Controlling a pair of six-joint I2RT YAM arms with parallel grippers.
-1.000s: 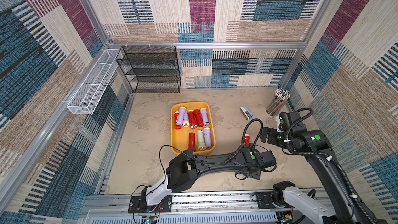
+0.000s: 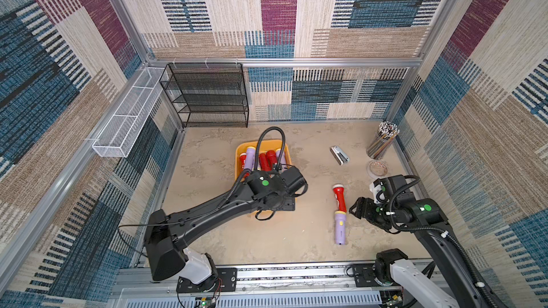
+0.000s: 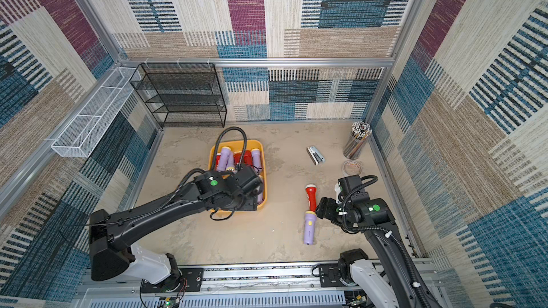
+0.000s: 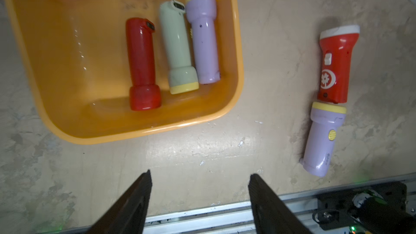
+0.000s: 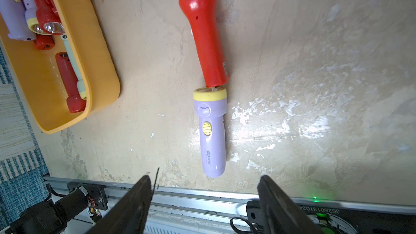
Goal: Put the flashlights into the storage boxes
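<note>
Two flashlights lie end to end on the table: a red one with a white head and, nearer the front edge, a lilac one with a yellow ring. The yellow storage box holds several red, lilac and pale green flashlights. In the left wrist view, my left gripper is open and empty, near the box's front edge; in the top views its arm covers part of the box. My right gripper is open with empty fingers. In the top left view it hangs just right of the loose flashlights.
A stapler, a pencil holder and a small round dish stand at the back right. A black wire rack is at the back left. The tabletop between box and loose flashlights is clear.
My left arm has swung left from above the loose flashlights to over the box, uncovering both of them. My right gripper has come slightly left and toward the front.
</note>
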